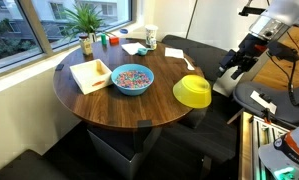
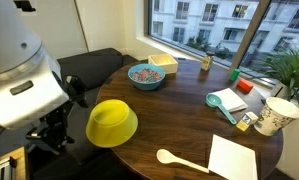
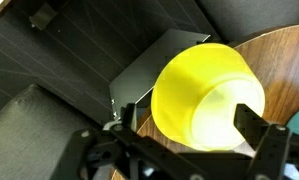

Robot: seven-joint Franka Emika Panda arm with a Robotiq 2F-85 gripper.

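A yellow bowl (image 1: 192, 92) rests at the right edge of the round wooden table and seems to be upside down, overhanging the edge. In the second exterior view the bowl (image 2: 112, 123) is at the near left of the tabletop. My gripper (image 1: 230, 72) hangs in the air to the right of it, apart from it and off the table. From the wrist, the bowl (image 3: 179, 95) fills the middle beyond my gripper, whose fingers are spread wide with nothing held between them.
On the table (image 2: 179, 120) are a blue bowl (image 1: 132, 79) of small pieces, a cream tray (image 1: 91, 76), a white spoon (image 2: 181, 160) and white paper (image 2: 232, 157). The table's middle is clear. A window (image 1: 59, 18) borders the far side.
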